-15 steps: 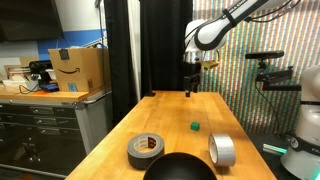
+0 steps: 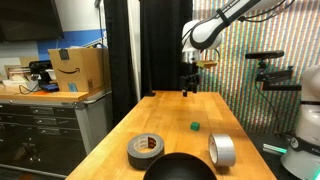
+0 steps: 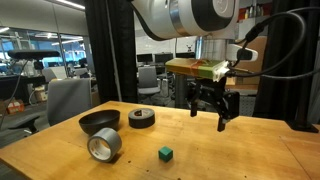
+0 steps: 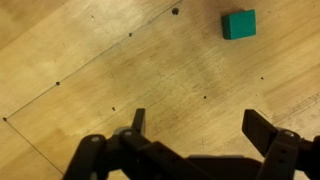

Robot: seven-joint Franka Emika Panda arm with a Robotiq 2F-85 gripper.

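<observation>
A small green cube (image 4: 239, 24) lies on the wooden table, near the top edge of the wrist view and right of centre. My gripper is open over bare table, its two dark fingers wide apart with nothing between them. From the side, the gripper (image 3: 209, 116) hangs above the tabletop, and the cube (image 3: 165, 154) sits apart from it, closer to that camera. The cube (image 2: 195, 126) shows in the first exterior view too, on the near side of the raised gripper (image 2: 191, 93).
A black bowl (image 3: 99, 118), a dark tape roll (image 3: 142, 118) and a silver-white tape roll (image 3: 104, 146) stand on the table, apart from the cube. Around the cube the wooden tabletop (image 3: 230, 155) is clear. A cardboard box (image 2: 78, 68) rests on a counter beyond the table.
</observation>
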